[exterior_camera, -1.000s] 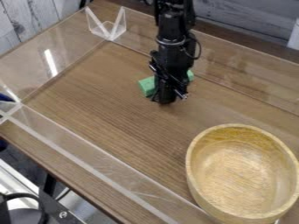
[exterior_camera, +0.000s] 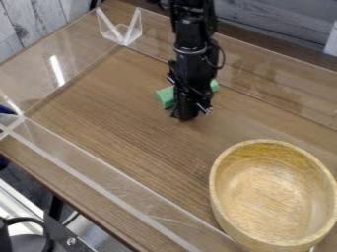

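The black arm reaches down from the top centre to my gripper, which is low over the wooden table, right at a green object. The gripper covers much of that object, which shows at its left and a little at its upper right. The fingers are dark and look close together; whether anything is between them is hard to see.
A large pale yellow bowl stands at the lower right. A clear plastic piece lies at the top left. Black cables hang at the bottom left. The left and middle of the table are mostly bare.
The arm and gripper have shifted very slightly; the green object stays in about the same place.
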